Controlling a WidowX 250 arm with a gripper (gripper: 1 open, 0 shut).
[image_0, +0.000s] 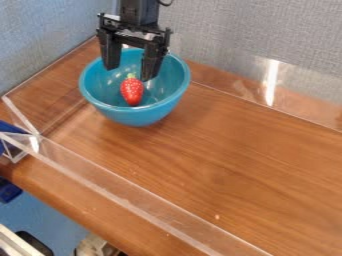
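Note:
A light blue bowl (147, 110) stands on the wooden table near the back left. Inside it, near its middle, lies a red strawberry (132, 91). My black gripper (131, 66) hangs over the bowl's back part, above the strawberry and apart from it, with its two fingers spread and nothing between them.
The wooden table (241, 170) is clear to the right of and in front of the bowl. Clear strips run along its left and back edges, with grey and blue walls behind. A dark blue object and white bars show at the far left edge.

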